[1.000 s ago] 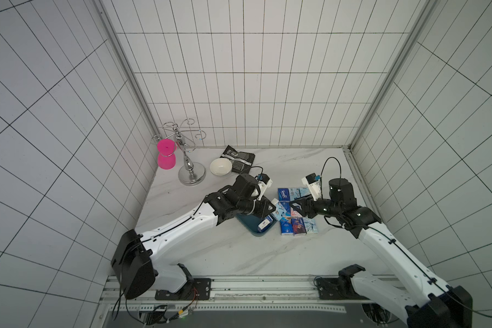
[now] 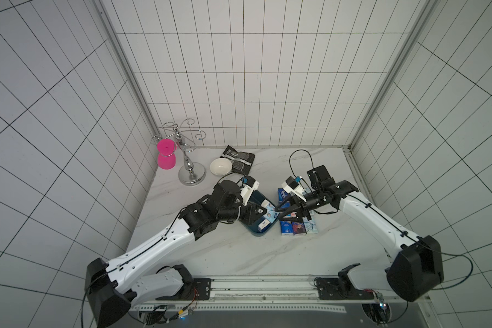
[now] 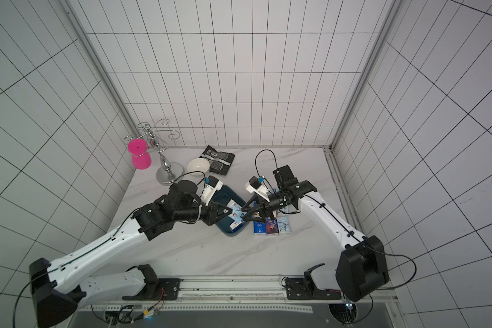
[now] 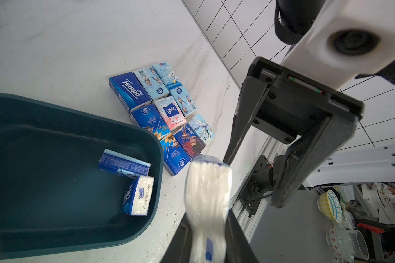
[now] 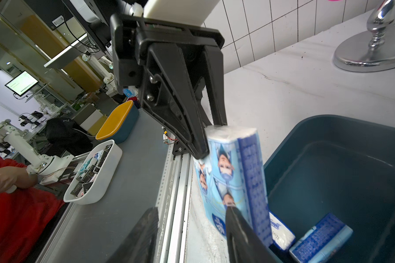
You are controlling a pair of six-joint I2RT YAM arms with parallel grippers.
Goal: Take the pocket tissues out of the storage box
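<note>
A light-blue tissue pack (image 5: pixel 223 175) with printed figures is clasped by my left gripper, which is shut on it above the box's right end. My right gripper (image 2: pixel 279 214) is open close by; in the right wrist view one of its fingers (image 5: pixel 237 236) overlaps the pack, but whether they touch I cannot tell. The dark teal storage box (image 4: pixel 43 109) holds a blue pack (image 4: pixel 123 164) and a white-ended Tempo pack (image 4: pixel 138 196) in one corner. Several packs (image 4: pixel 171 111) lie in rows on the table beside the box.
Behind the box are a white bowl (image 2: pixel 220 166) and a black pouch (image 2: pixel 239 160). A chrome stand (image 2: pixel 192 173) with a pink cup (image 2: pixel 166 153) is at the back left. The front of the table is clear.
My left gripper has shifted left with its pack, back from above the table packs. The right gripper has moved left toward that pack, turned, and spread its fingers.
</note>
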